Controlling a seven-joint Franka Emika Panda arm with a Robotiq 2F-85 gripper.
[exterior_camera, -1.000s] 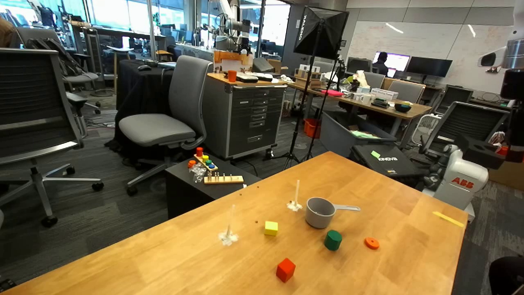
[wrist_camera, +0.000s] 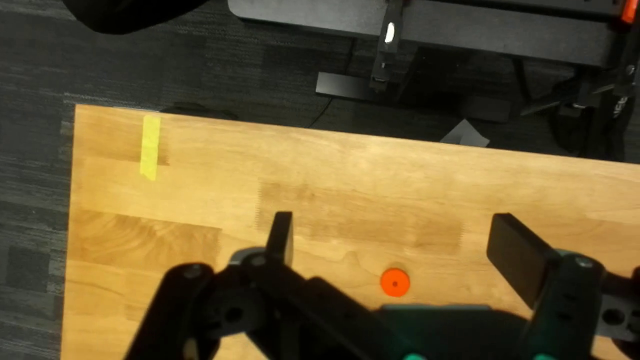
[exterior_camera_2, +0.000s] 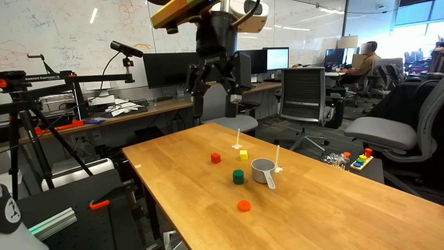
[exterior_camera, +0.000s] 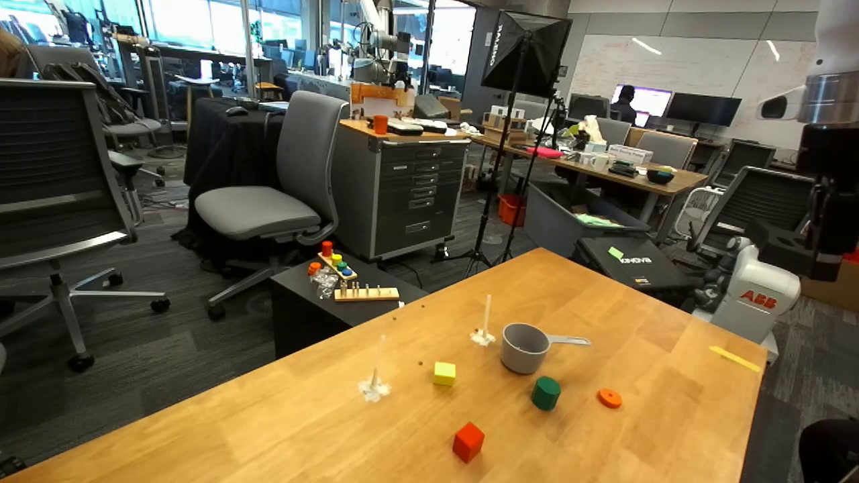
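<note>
My gripper (exterior_camera_2: 215, 116) hangs above the table, open, its two fingers wide apart with nothing between them. On the wooden table lie a red cube (exterior_camera_2: 215, 158), a yellow cube (exterior_camera_2: 244, 155), a green cylinder (exterior_camera_2: 238, 177) and a flat orange disc (exterior_camera_2: 244, 206) with a small hole. A grey cup with a handle (exterior_camera: 524, 349) stands beside the green cylinder. In the wrist view the orange disc (wrist_camera: 395, 282) shows far below the open fingers; the cubes, cylinder and cup are out of sight there.
Two thin upright pegs rise from the table, one (exterior_camera: 486, 317) close to the cup and another (exterior_camera: 376, 366) nearer the yellow cube. A yellow tape strip (wrist_camera: 150, 147) marks one table corner. Bare tabletop surrounds the disc. Off the table, a black stand (exterior_camera: 322, 322) holds toy pieces.
In exterior view 1 the arm and gripper have shifted left, further into the picture. The objects on the table have stayed where they were.
</note>
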